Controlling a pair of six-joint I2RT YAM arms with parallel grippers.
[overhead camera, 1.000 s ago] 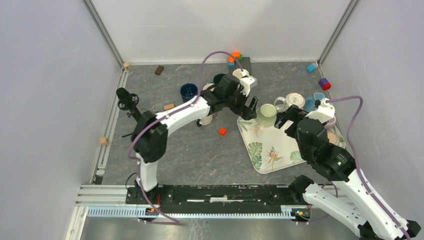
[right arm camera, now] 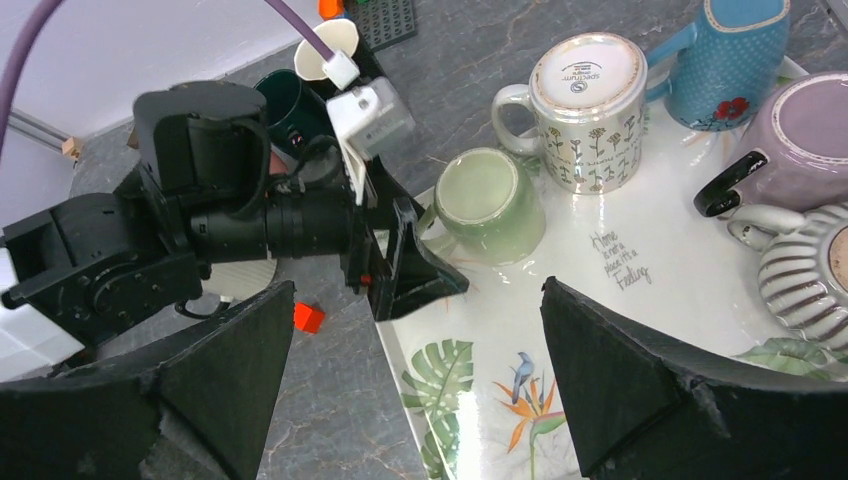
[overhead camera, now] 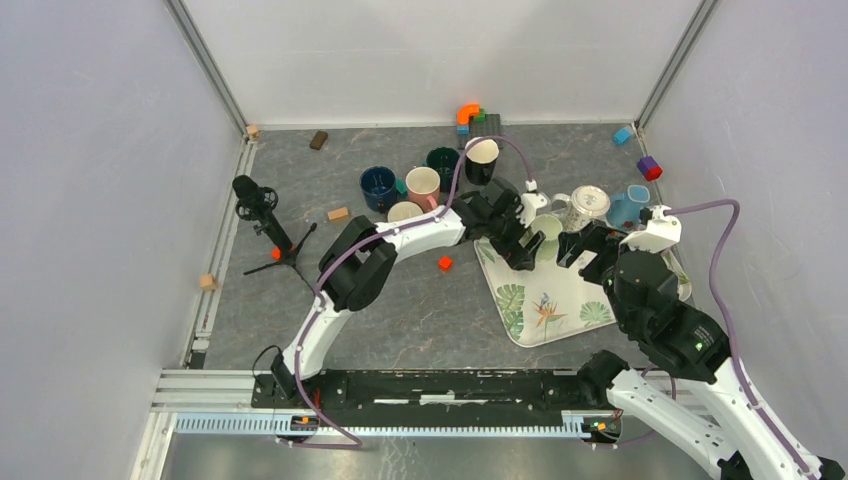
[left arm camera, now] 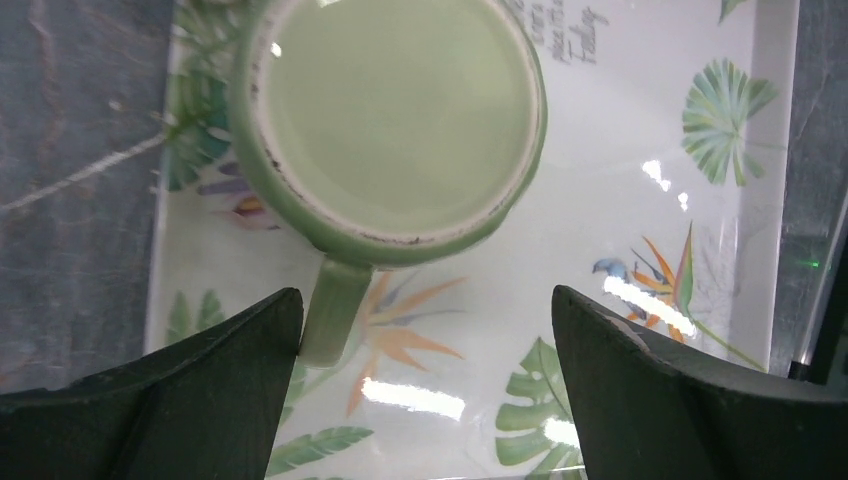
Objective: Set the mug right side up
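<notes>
On the floral tray (overhead camera: 540,310) an upside-down green mug (left arm camera: 390,120) shows its base up, its handle (left arm camera: 335,305) pointing toward my open left gripper, whose fingers are either side of and just beyond it. In the right wrist view the green mug (right arm camera: 490,215) lies at the tray's left part, beside the left arm. My right gripper (overhead camera: 580,250) stands open above the tray's right side, with nothing between its fingers.
More upturned mugs share the tray: white floral (right arm camera: 585,130), blue (right arm camera: 725,70), purple (right arm camera: 800,140) and striped (right arm camera: 810,280). Several cups (overhead camera: 378,188) stand to the left. A red cube (overhead camera: 445,263) lies left of the tray.
My left gripper has moved right and down toward the front of the green mug. The right arm has shifted slightly to the right.
</notes>
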